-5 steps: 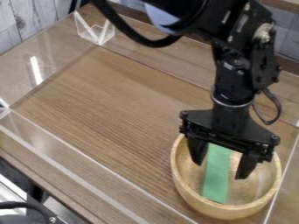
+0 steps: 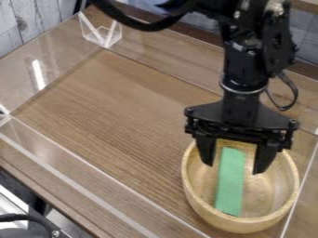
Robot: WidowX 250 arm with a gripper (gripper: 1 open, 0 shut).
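My gripper hangs open over a round beige bowl, its two black fingers spread to either side above the bowl's upper part. A green bar-shaped object lies lengthwise in the bowl, below and between the fingers, with nothing held. The arm's black body hides part of the bowl's far rim.
The wooden table is mostly clear to the left and middle. A clear plastic piece stands at the back left. Cables lie at the bottom left corner beyond the table's edge.
The gripper has shifted slightly up and back over the bowl since a second ago, still open. The bowl and the green object look unmoved.
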